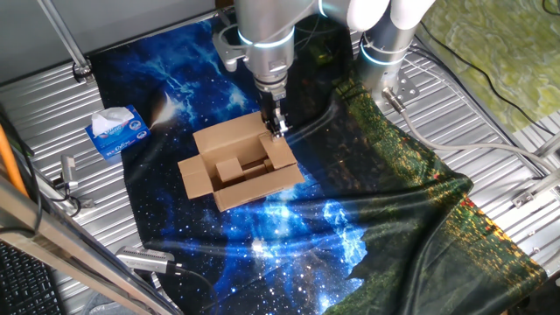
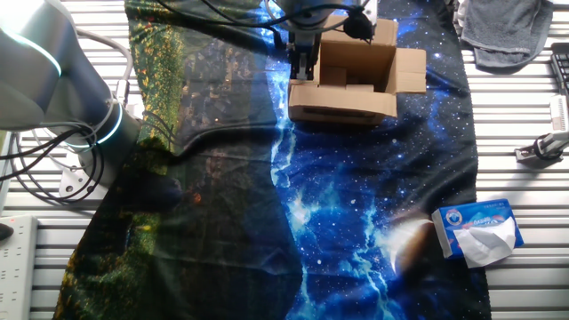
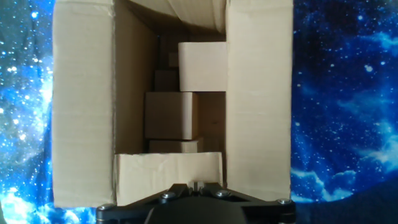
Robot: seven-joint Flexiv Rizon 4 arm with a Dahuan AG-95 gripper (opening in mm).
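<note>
An open cardboard box (image 1: 255, 186) sits on the dark galaxy-print cloth, with several smaller cardboard boxes (image 3: 171, 115) inside it. Its flaps stand spread, among them the long flap (image 1: 229, 136), the left end flap (image 1: 194, 177) and the end flap nearest my gripper. My gripper points down at that near end flap, its fingertips together and overlapping the flap's outer edge in the wrist view. Whether any cardboard is pinched between them is not visible. From the second exterior side, the gripper (image 2: 303, 73) is at the box's left end, partly hidden by cables.
A blue tissue box (image 1: 117, 133) stands left of the cardboard box, well apart. A black-and-white adapter (image 1: 147, 260) with a cable lies at the cloth's front left edge. Folds ridge the cloth to the right; no other objects stand there.
</note>
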